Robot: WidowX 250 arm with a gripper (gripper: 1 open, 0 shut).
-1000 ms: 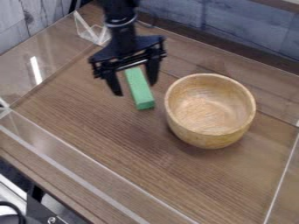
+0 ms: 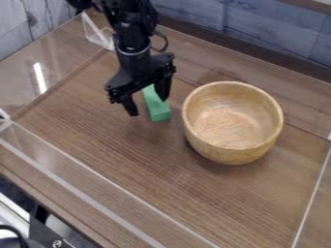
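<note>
The black gripper [image 2: 141,79] hangs over the upper middle of the wooden table [image 2: 130,174], open, its fingers spread on either side of the upper part of a green block [image 2: 159,108]. The block lies elongated on the table, its top partly hidden behind the gripper. Whether the fingertips touch it is unclear.
A large light-wood bowl [image 2: 230,124] stands right of the green block. Clear plastic or wire-like pieces lie at the upper left and left edge. The left and lower table is mostly clear. A blue-grey surface borders the back right.
The gripper has moved downward in the view, away from the viewer, and appears smaller. The green block and bowl look unmoved.
</note>
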